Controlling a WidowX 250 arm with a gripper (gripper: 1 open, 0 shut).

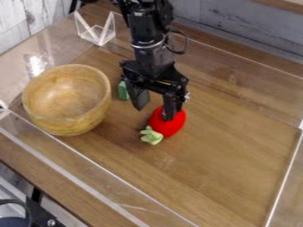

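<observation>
My black gripper (154, 96) is lowered over a red object (166, 126) with a pale green stem (151, 136), near the middle of the tabletop. Its fingers reach down at the upper part of the red object and to its left; whether they touch it is unclear, as is how far they stand apart. A tan wooden bowl (66, 99) sits to the left. A green object (123, 90) lies partly hidden behind the gripper's left side.
The wooden table (225, 168) is clear to the right and front. A clear plastic item (95, 27) stands at the back left, and raised edges border the table.
</observation>
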